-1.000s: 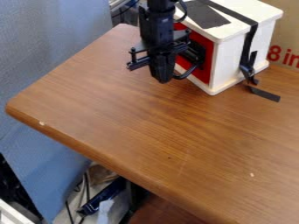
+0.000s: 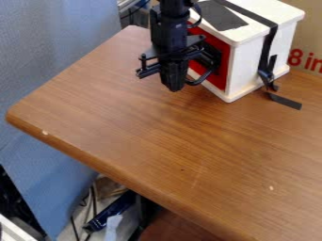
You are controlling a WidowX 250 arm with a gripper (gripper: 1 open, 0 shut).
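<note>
My black gripper (image 2: 175, 75) hangs at the top middle of the camera view, just above the wooden table, up against the red front (image 2: 219, 78) of a white box (image 2: 251, 47). Whether its fingers are open or shut, or hold any part of the red front, I cannot tell; the gripper's body hides much of that front. Black straps (image 2: 265, 66) run over the box's top and down its right side onto the table.
The wooden table (image 2: 138, 141) is bare in front and to the left. A cardboard box (image 2: 306, 52) stands at the back right. Beyond the left edge are blue fabric (image 2: 44, 85) and clutter on the floor.
</note>
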